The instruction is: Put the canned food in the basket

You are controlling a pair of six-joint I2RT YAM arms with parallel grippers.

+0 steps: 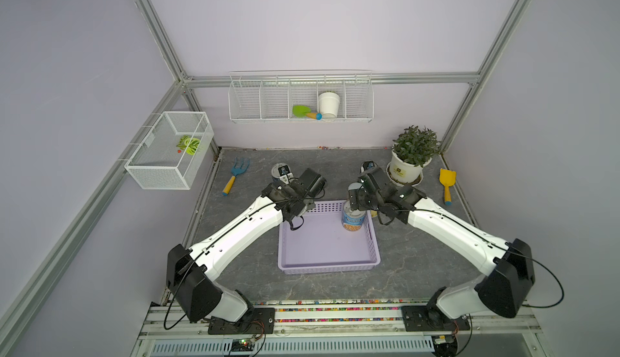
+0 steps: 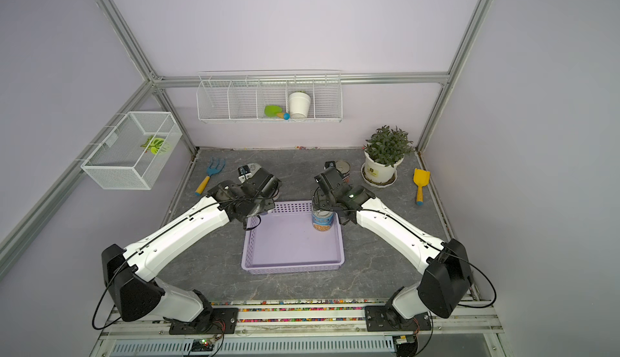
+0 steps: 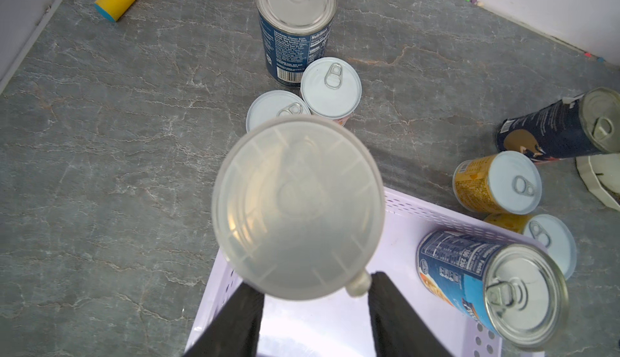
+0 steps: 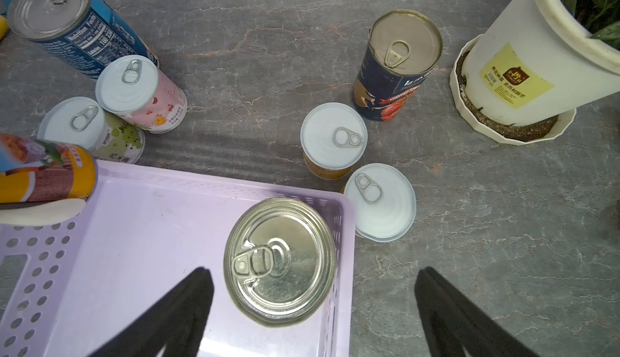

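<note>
In the left wrist view, a can with a translucent lid (image 3: 297, 202) is at my left gripper's fingertips, over the basket's back-left corner; whether the fingers grip it is unclear. It shows yellow-orange (image 4: 45, 174) in the right wrist view. The lilac basket (image 1: 328, 253) holds an upright blue-labelled can (image 1: 352, 221) at its right. My open right gripper is above that can. Behind the basket stand pink (image 4: 155, 105) and green (image 4: 116, 140) cans, two yellow cans (image 3: 478, 182), a tall blue can (image 3: 294, 53) and a dark can (image 4: 394, 79).
A potted plant (image 1: 407, 169) stands at the back right. A blue fork (image 1: 235, 173) and yellow shovel (image 1: 447, 182) lie at either side. Wire racks (image 1: 168, 176) hang on the walls. The basket's front left is clear.
</note>
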